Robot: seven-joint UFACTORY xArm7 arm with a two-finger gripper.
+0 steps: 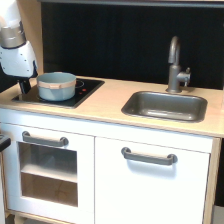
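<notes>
A blue-grey pot with a pale rim stands upright on the black cooktop at the left of the toy kitchen. Just left of it, the white robot arm comes down from the upper left corner. My gripper shows only as a small dark shape low beside the pot's left side. Whether its fingers touch the pot, and how far apart they are, is too small to make out.
A metal sink with a dark faucet is set into the right of the wooden counter. Below are a glazed oven door and a white cabinet door, each with a bar handle. Counter between cooktop and sink is clear.
</notes>
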